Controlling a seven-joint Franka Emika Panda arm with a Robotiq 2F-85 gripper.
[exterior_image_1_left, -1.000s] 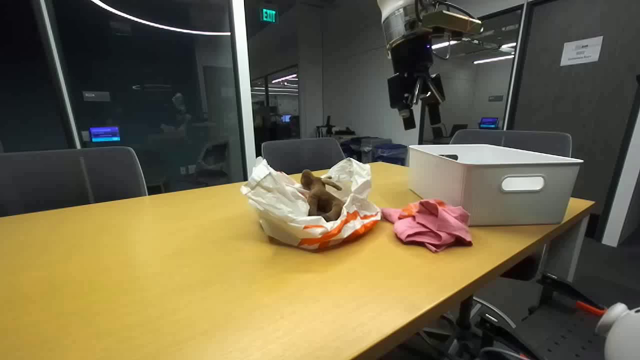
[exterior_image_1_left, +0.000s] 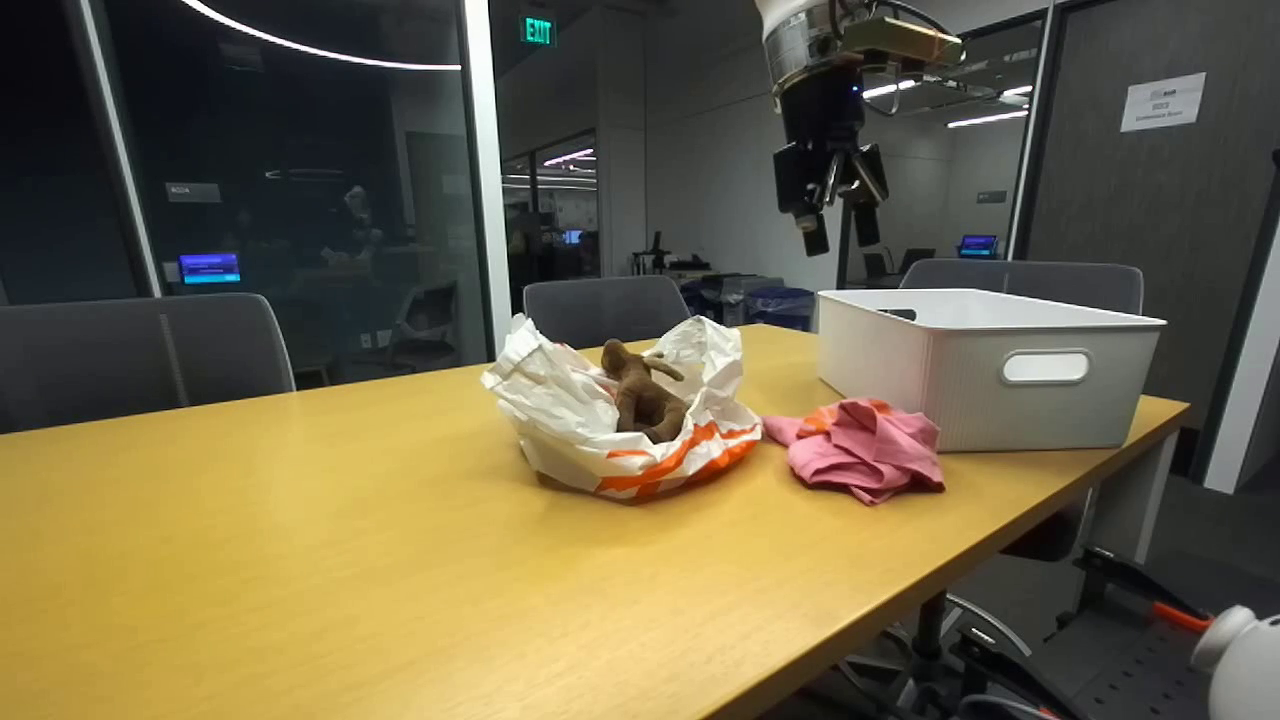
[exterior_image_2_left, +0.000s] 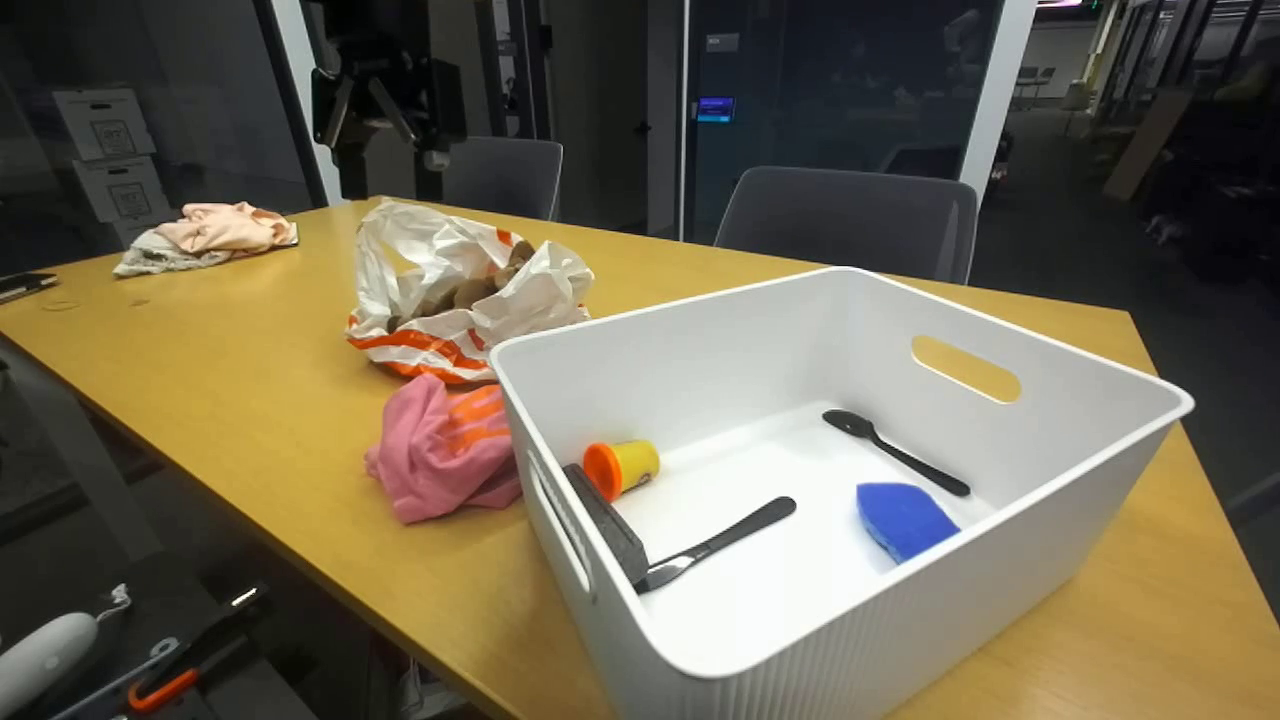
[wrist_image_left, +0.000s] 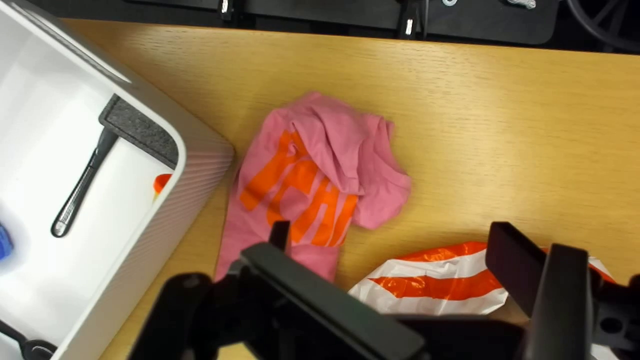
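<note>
My gripper (exterior_image_1_left: 841, 234) hangs well above the table, open, with nothing between its fingers. Below it in exterior view 1, a brown plush toy (exterior_image_1_left: 645, 396) rests inside a crumpled white plastic bag (exterior_image_1_left: 546, 414) with orange stripes. A bunched pink cloth (exterior_image_1_left: 858, 450) lies between the bag and a white bin (exterior_image_1_left: 1044, 414). Seen from the wrist, the cloth (wrist_image_left: 372, 150) shows orange lettering, and the bag (wrist_image_left: 441, 285) is partly hidden behind the gripper.
Inside the bin (exterior_image_2_left: 744, 306) are a yellow tub (exterior_image_2_left: 636, 462) with an orange lid, a black spoon (exterior_image_2_left: 900, 450), a black-handled knife (exterior_image_2_left: 726, 536), a dark grey block (exterior_image_2_left: 606, 522) and a blue piece (exterior_image_2_left: 902, 518). Folded cloths (exterior_image_2_left: 216, 230) lie at the table's far end. The table's left side is clear in exterior view 1.
</note>
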